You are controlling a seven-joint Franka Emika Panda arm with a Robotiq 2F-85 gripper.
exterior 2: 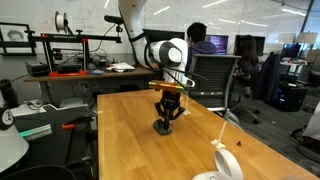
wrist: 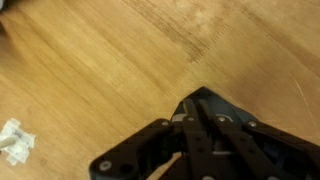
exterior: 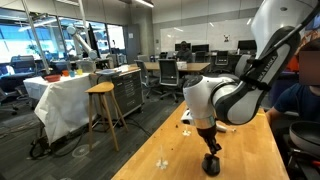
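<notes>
On the wooden table (exterior: 150,160) a small black object (exterior: 211,165) stands at the near side in exterior view 1. Straight above it is my gripper (exterior: 212,150), fingers pointing down and closed around its top. From the other side, exterior view 2 has the black object (exterior 2: 162,128) near the middle of the table, under the gripper (exterior 2: 168,119). The wrist view shows a dark pointed edge of the black object (wrist: 205,94) sticking out past the fingers; the rest is hidden behind the gripper. Whether it touches the table is hard to tell.
A crumpled white piece (wrist: 14,142) lies to one side in the wrist view. Larger white round items (exterior 2: 225,168) sit at the near right in exterior view 2. Bare wood surrounds the black object. A wooden stool (exterior: 103,100) stands off the table.
</notes>
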